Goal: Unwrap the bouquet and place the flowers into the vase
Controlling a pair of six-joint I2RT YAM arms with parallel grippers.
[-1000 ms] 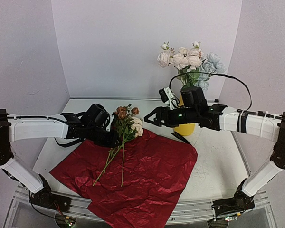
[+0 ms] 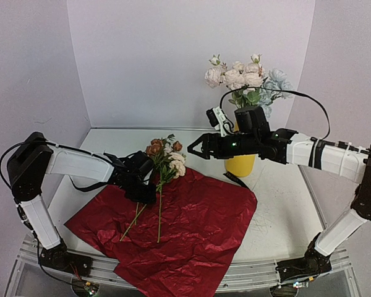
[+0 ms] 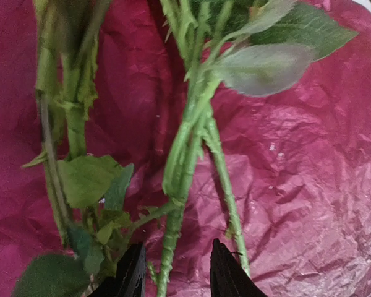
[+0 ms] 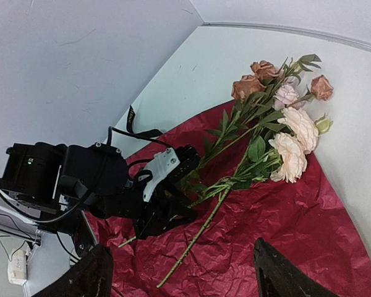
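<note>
Flowers with brown, pale pink and cream blooms [image 4: 290,151] lie on a dark red sheet [image 2: 185,229], stems toward the front. My left gripper is low over the stems, its fingers apart. In the left wrist view a green stem [image 3: 169,247] runs through the gap between its fingertips, and I cannot tell whether it touches them. A thinner stem [image 3: 226,179] passes behind the right fingertip. The yellow vase [image 2: 240,166] stands at the back right, holding white and pale blue flowers [image 2: 235,77]. In front of it my right gripper [image 2: 194,147] hangs open and empty.
A small black object [image 2: 236,180] lies at the sheet's right edge near the vase. The right arm crosses in front of the vase and partly hides it. The white table [image 2: 272,216] is bare at the right.
My left gripper has come forward and lower along the stems, toward the front of the sheet. The right arm shifted slightly upward. The flowers have hardly moved.
</note>
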